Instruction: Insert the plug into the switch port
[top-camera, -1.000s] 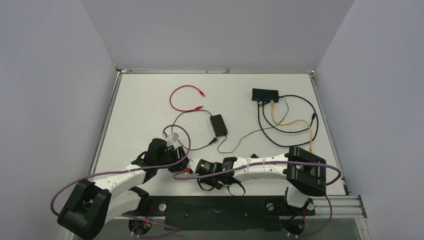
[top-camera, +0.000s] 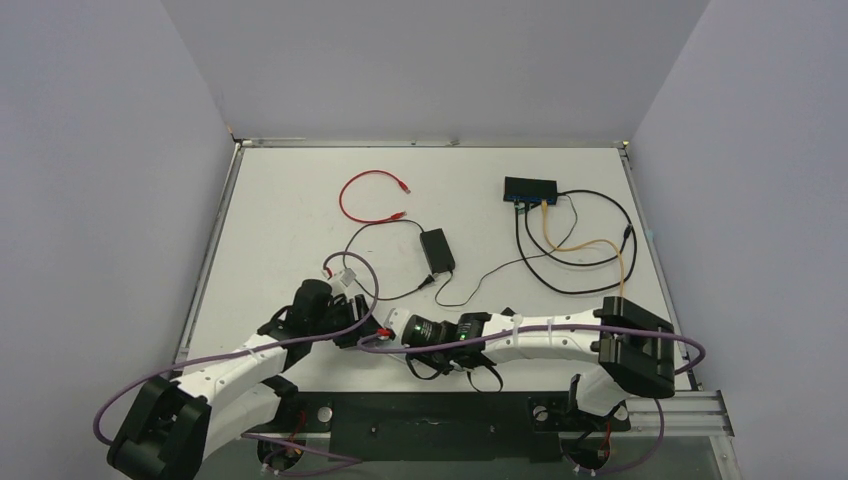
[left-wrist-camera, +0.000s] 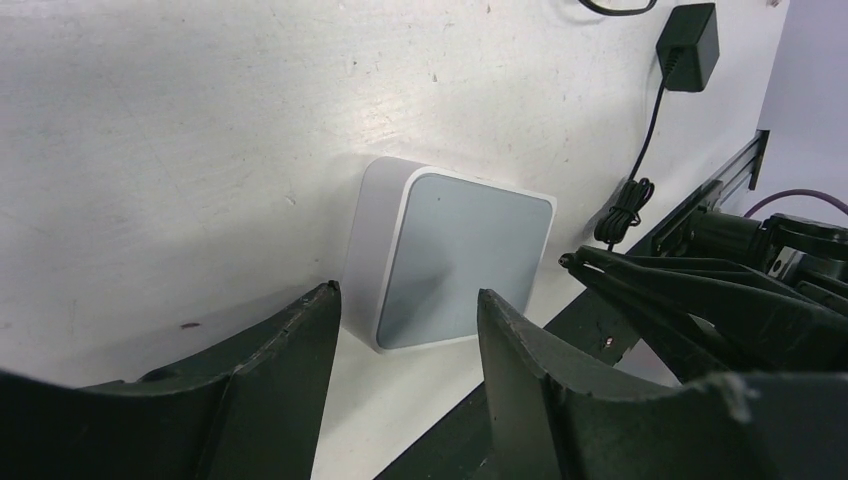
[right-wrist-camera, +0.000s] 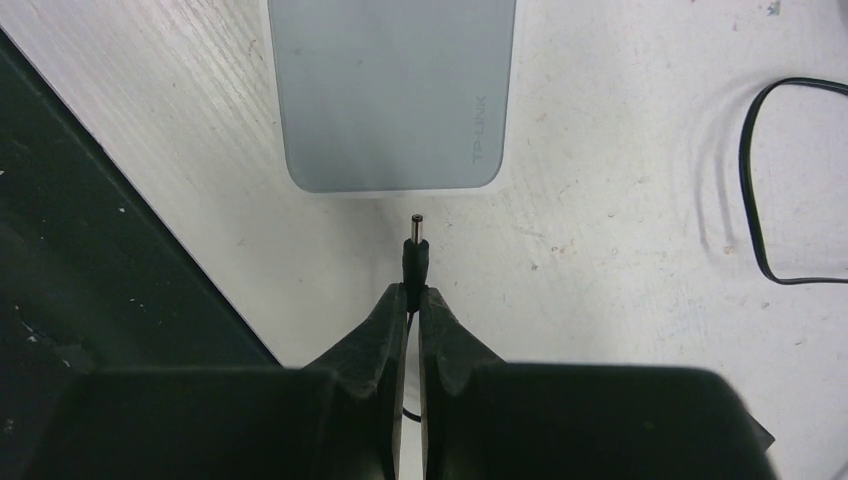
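The switch, a small white box with a grey top (left-wrist-camera: 470, 260), lies flat on the table in the left wrist view. My left gripper is open over its near edge, one fingertip beside the corner and the other in front of the grey face. In the right wrist view my right gripper is shut on a thin black barrel plug (right-wrist-camera: 416, 262), its metal tip pointing at the edge of the switch's grey top (right-wrist-camera: 395, 95). A gap separates tip and box. The port cannot be seen.
A black power brick (top-camera: 437, 250) and a red cable (top-camera: 345, 195) lie beyond the arms. At the back right is a black box (top-camera: 530, 190) with several cables. A bundled cord (left-wrist-camera: 625, 208) lies near the right gripper. Bare table spreads at the back left.
In the top view the right arm has shifted a little to the right, away from the left gripper. The left arm has drawn slightly left and toward the front.
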